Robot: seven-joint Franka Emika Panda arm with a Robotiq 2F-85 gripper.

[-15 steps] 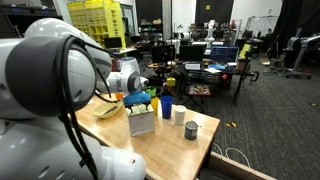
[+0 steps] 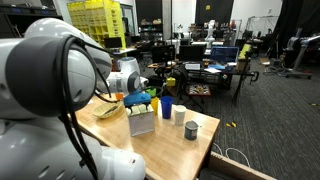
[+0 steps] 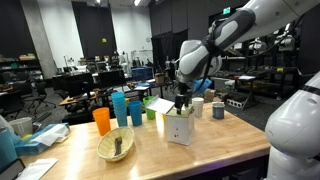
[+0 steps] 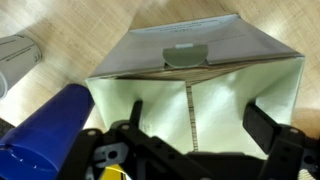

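Observation:
A white box [image 3: 179, 130] stands on the wooden table, with pale green surfaces on its top. From above in the wrist view, two pale green panels [image 4: 160, 105] lie side by side with a narrow dark seam between them, and a greyish white flap [image 4: 235, 40] with a notch slants outward along one side. Just over the box top, my gripper points down. Its two dark fingers [image 4: 262, 124] are spread wide apart, and only the panels show between them. Whether the fingertips touch the panels cannot be told.
A blue cup [image 4: 48, 130] stands close beside the box, with a white cup [image 4: 15, 60] farther off. A grey mug [image 2: 191, 130] is nearer the table edge. A woven basket [image 3: 116, 144] and orange cup [image 3: 102, 121] are on the box's other side.

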